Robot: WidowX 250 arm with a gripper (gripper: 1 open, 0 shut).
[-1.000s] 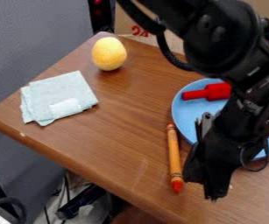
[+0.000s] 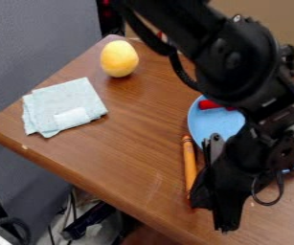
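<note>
My gripper (image 2: 214, 191) hangs low at the right of the wooden table, pointing down just right of an orange crayon-like stick (image 2: 189, 167) and partly covering it. A blue plate (image 2: 214, 122) sits behind my arm, with a red object (image 2: 211, 103) on it, mostly hidden. A yellow round object (image 2: 119, 58) stands at the back left of the table, and a folded pale cloth (image 2: 63, 105) lies at the left. Whether my fingers are open or shut is unclear.
The middle and front left of the table are clear. Cables and other gear lie below the table at the lower left, beside a grey surface.
My gripper has shifted left and slightly down, now hiding the crayon's lower end. More of the red object is hidden behind the arm.
</note>
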